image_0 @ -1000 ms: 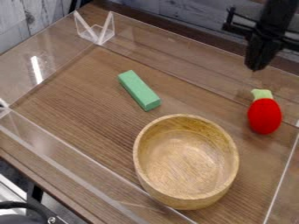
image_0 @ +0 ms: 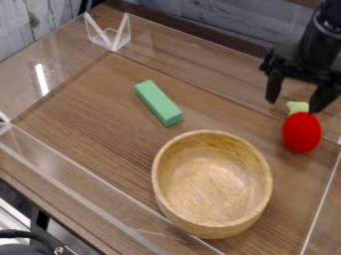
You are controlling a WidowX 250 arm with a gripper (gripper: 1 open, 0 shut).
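My gripper [image_0: 286,90] hangs at the upper right, dark and pointing down, above and just behind a red egg-shaped object [image_0: 301,132]. A pale green object [image_0: 296,106] lies behind the red one, near the fingertips. The fingers appear apart; whether anything is between them is hard to tell. A round tan bowl [image_0: 212,184] sits in the lower middle. A green block [image_0: 158,104] lies tilted at the left centre.
A clear plastic piece [image_0: 111,32] stands at the upper left. The wooden table [image_0: 67,139] is otherwise clear on the left and around the middle back.
My gripper has come down and toward the front, nearer the pale green and red objects. The bowl, block and plastic piece have not moved.
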